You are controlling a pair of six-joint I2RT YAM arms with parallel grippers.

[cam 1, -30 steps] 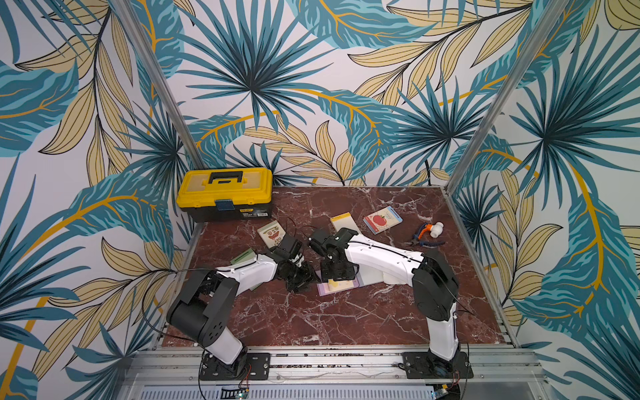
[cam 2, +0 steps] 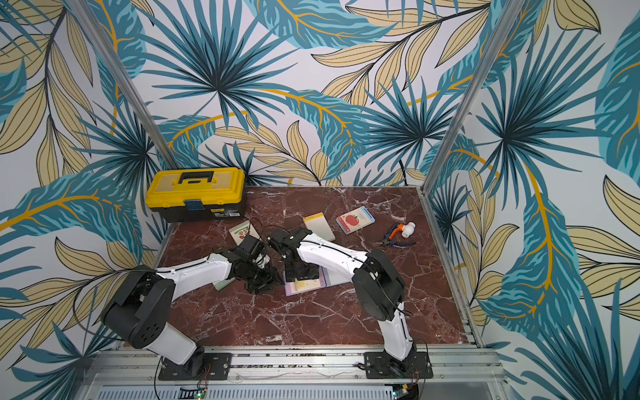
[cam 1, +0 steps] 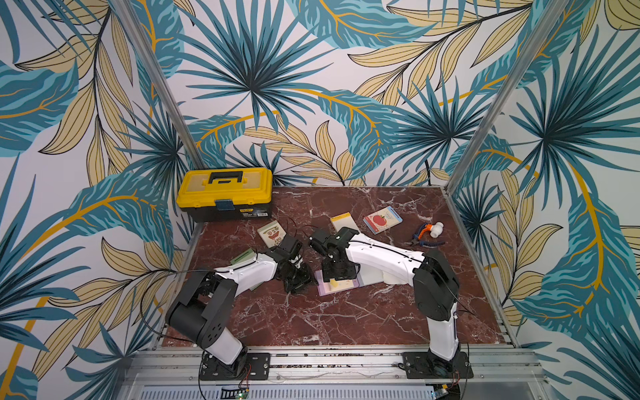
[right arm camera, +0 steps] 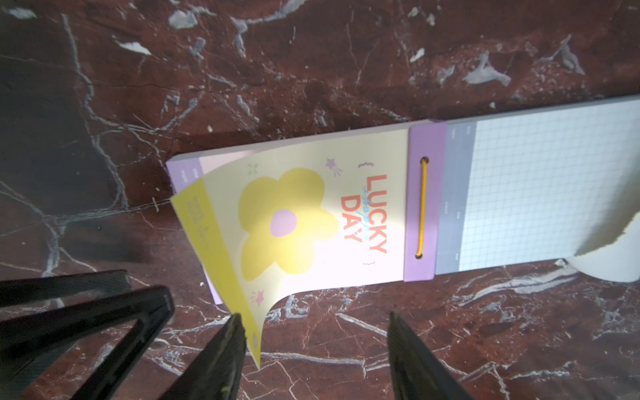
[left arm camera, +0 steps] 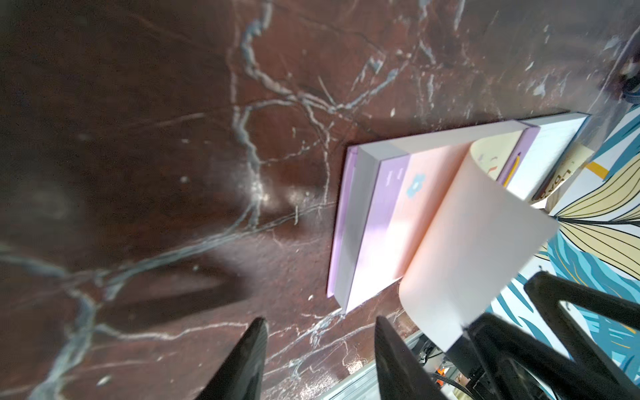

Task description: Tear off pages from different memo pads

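Observation:
A purple-edged memo pad (right arm camera: 421, 200) lies on the marble table. Its cream flower page (right arm camera: 306, 220), lettered LUCKY DAY, is curled up at the left end and still meets the pad at the purple strip. The same lifted page (left arm camera: 480, 246) shows its pale back in the left wrist view. My right gripper is open over the pad, with nothing between its fingers. Left of the pad, my left gripper stands open and empty, its tips short of the pad's end. A grid-paper pad (right arm camera: 533, 186) adjoins on the right, one sheet corner curled.
Several other pads lie behind and left, including a brown-print pad (cam 1: 272, 234), a yellow-topped pad (cam 1: 344, 223) and a tomato pad (cam 1: 382, 219). A yellow toolbox (cam 1: 224, 190) stands back left, an orange tool (cam 1: 424, 231) at right. The front table is clear.
My left gripper has shifted very slightly beside the pad's left end. The right arm and the pads look unmoved.

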